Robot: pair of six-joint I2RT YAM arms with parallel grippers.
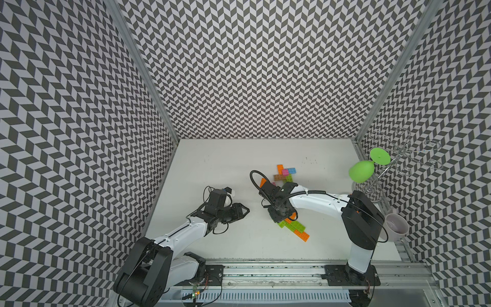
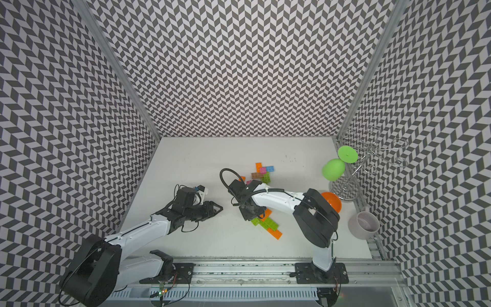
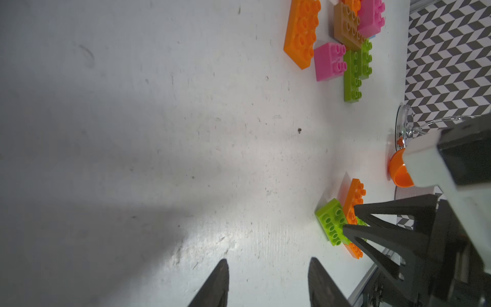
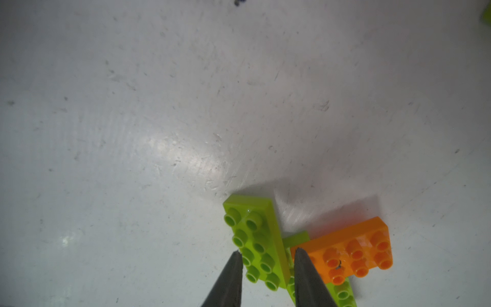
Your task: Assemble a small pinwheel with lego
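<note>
A pinwheel-like cluster of lime green and orange bricks lies on the table under my right gripper. In the right wrist view, a green brick point(image 4: 258, 230) stands at its left, beside an orange brick point(image 4: 353, 250), with a lower green piece point(image 4: 342, 294) beneath. The right fingers are apart, one on either side of the green brick's lower part; whether they touch it I cannot tell. An orange end point(image 1: 302, 236) points toward the front. My left gripper is open and empty above bare table, left of the cluster.
Loose bricks lie farther back: orange point(image 3: 301, 30), pink point(image 3: 330, 61), brown point(image 3: 347, 25), green point(image 3: 353, 76) and blue point(image 1: 291, 171). At right stand an orange cup point(image 2: 331, 202), a pale cup point(image 2: 363, 225) and a wire rack point(image 2: 370, 151). The table's left side is clear.
</note>
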